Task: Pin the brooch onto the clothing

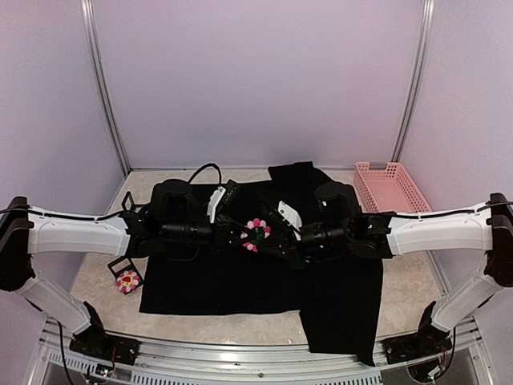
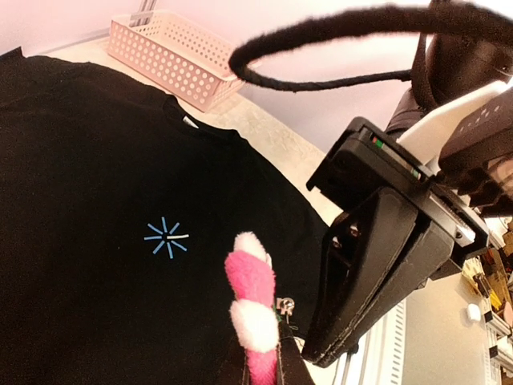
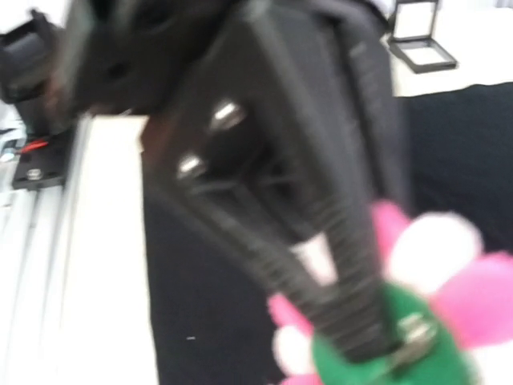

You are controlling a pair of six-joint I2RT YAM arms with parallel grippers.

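Observation:
The pink-and-white flower brooch is held over the black shirt. Its petals are pinched by my left gripper, which shows the brooch edge-on. A small metal fitting juts from the brooch's back. On that same side, the right gripper has its tips close by. In the blurred right wrist view, a finger of my left gripper lies over the green backing, its tip beside the metal pin. The brooch is between my left gripper's fingers.
A blue starburst mark is on the shirt. A pink basket stands at the back right. Another flower brooch lies at the left beside a small black frame. Bare table shows along the front edge.

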